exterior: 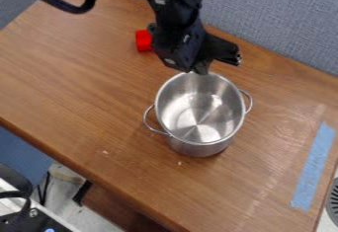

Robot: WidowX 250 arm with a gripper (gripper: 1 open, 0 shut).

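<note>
My black gripper [199, 58] hangs above the back rim of a steel pot [199, 117] with two wire handles, which stands near the middle of the wooden table. The gripper looks shut, with nothing visible between its fingers. A red object [142, 39] is mostly hidden behind the arm.
A blue strip [313, 167] lies along the right side of the table. The left part of the table is clear. A grey wall stands behind, and the table's front edge runs along the lower left.
</note>
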